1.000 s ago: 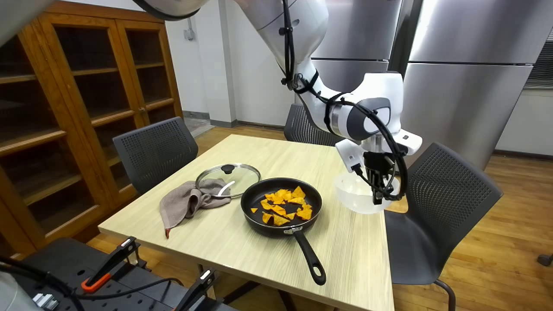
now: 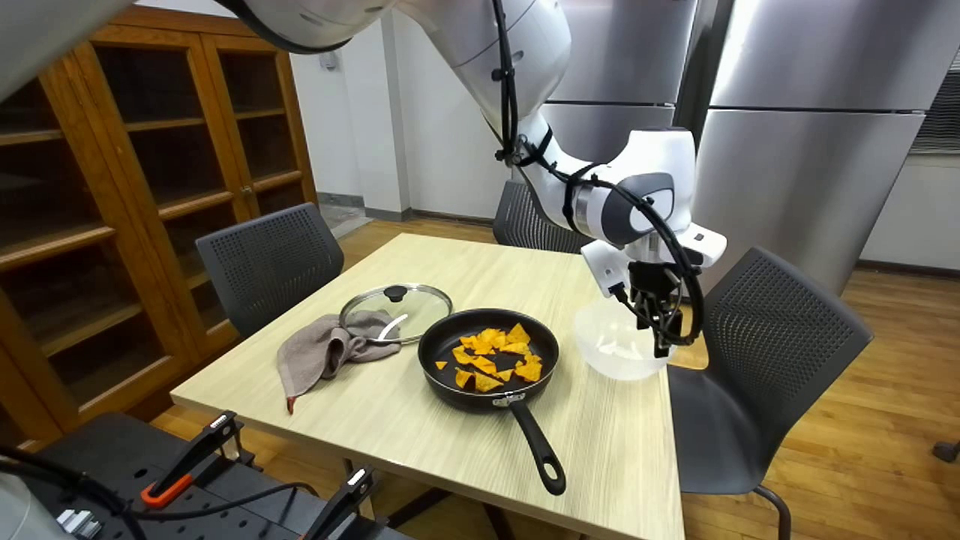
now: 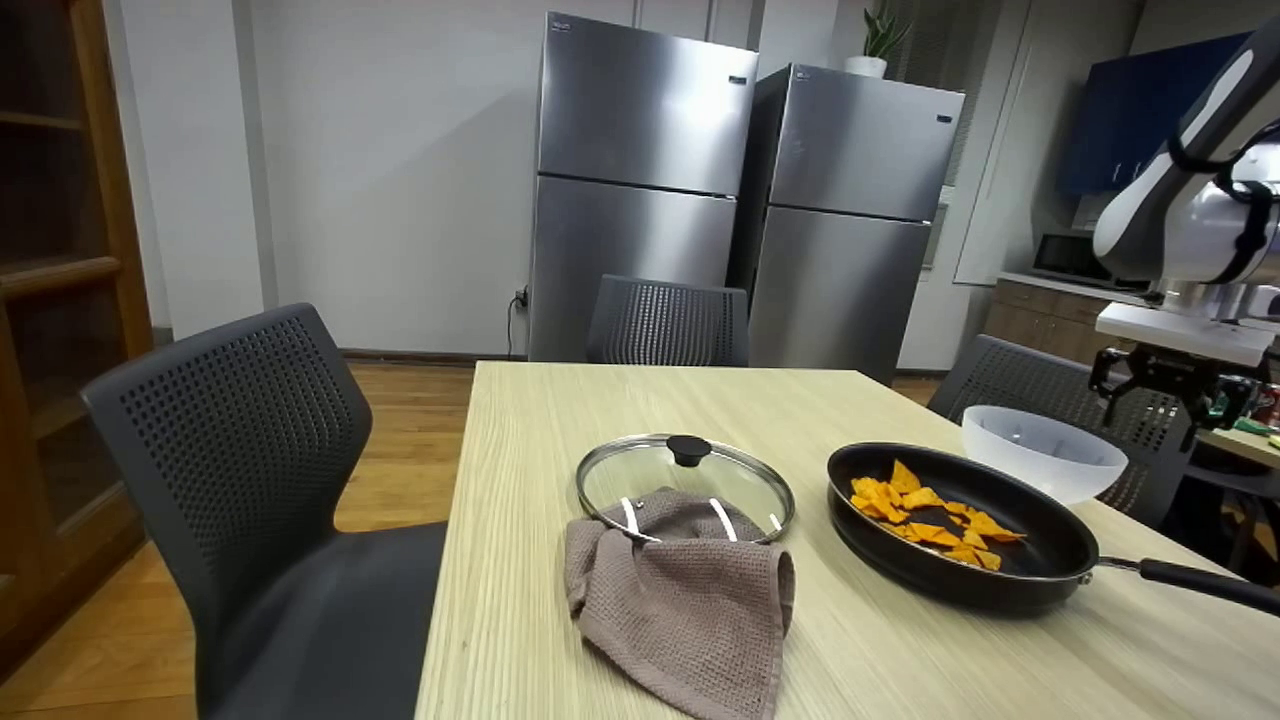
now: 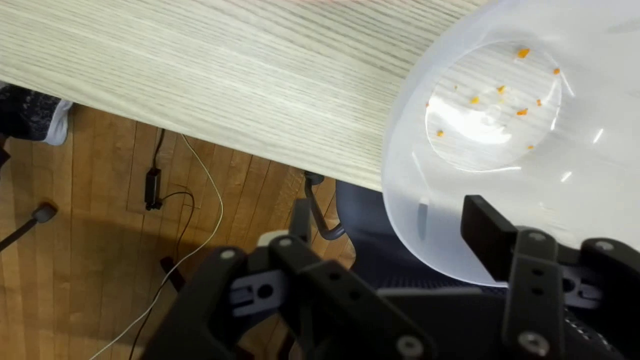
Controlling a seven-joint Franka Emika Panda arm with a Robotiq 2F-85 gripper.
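Observation:
A frosted, translucent bowl (image 2: 621, 352) stands upright at the table's right edge, part of it reaching past that edge in the wrist view. Small orange crumbs (image 4: 522, 112) lie on its bottom. My gripper is open, its fingers well apart; one is over the bowl's inside and the other beyond its outer wall, with the near rim between them and clear space to the outer finger. Left of the bowl, the black frying pan (image 2: 436, 352) holds several orange chips (image 2: 486, 364).
A glass lid (image 2: 423, 309) rests partly on a crumpled grey-brown cloth (image 2: 315, 352) left of the pan. The pan's handle (image 2: 537, 447) points toward the front. A dark chair (image 2: 765, 360) stands close by the bowl's side of the table. The table's far part is clear.
The bowl sits slightly lower and farther left, and now looks settled on the table. My gripper has shifted a little, and more of the bowl shows beside it.

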